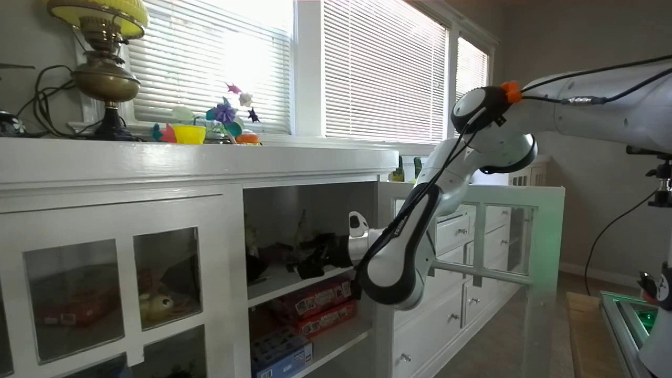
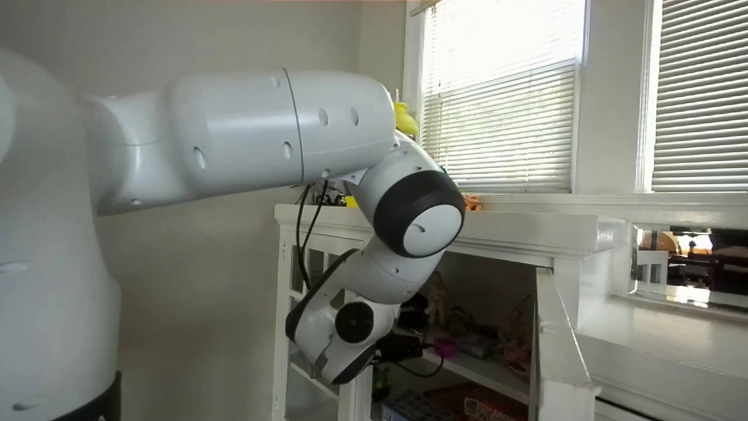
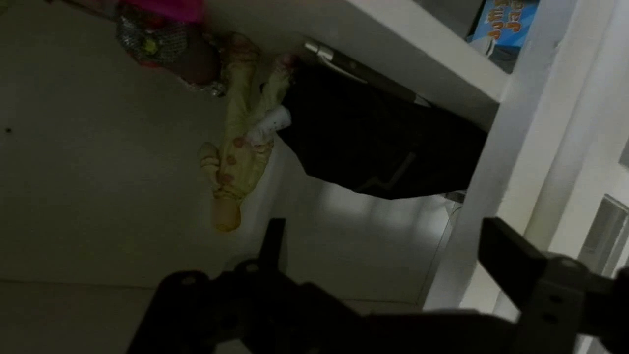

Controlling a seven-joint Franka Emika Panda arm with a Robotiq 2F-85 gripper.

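My gripper stands open in the wrist view, its dark fingers wide apart and nothing between them. In exterior view 1 the gripper is at the mouth of the open cabinet, over the upper shelf. Beyond the fingertips in the wrist view lie a dark cloth-like item and a yellow doll-like figure. A pen-like object rests along the dark item's edge. In exterior view 2 the arm largely hides the gripper.
The cabinet door stands open to the right, close to the arm. Red boxes and a blue box fill the lower shelf. A lamp and a yellow cup stand on the cabinet top.
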